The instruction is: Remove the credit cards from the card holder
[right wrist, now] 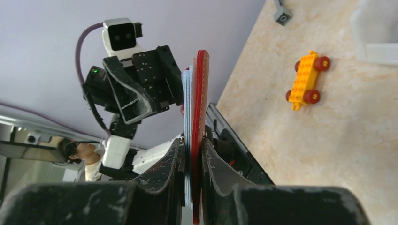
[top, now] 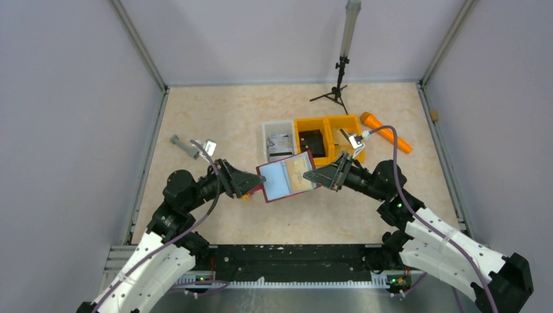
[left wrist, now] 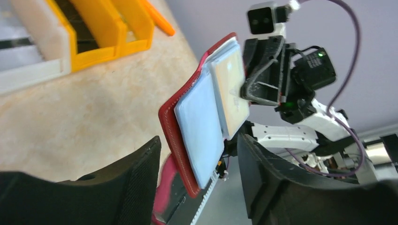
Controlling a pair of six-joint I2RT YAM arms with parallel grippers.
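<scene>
A red card holder point(top: 288, 175) with pale blue and cream cards in it hangs above the table between my arms. My right gripper is shut on it, and in the right wrist view it stands edge-on. My left gripper is open, facing the holder's near end, which sits between and just beyond its fingertips in the left wrist view, apparently not gripped.
A white bin point(top: 278, 126) and two yellow bins point(top: 313, 122) stand behind the holder. A toy car point(right wrist: 304, 79), a grey tool point(top: 184, 147), an orange microphone point(top: 386, 132) and a tripod point(top: 336, 91) are also on the table.
</scene>
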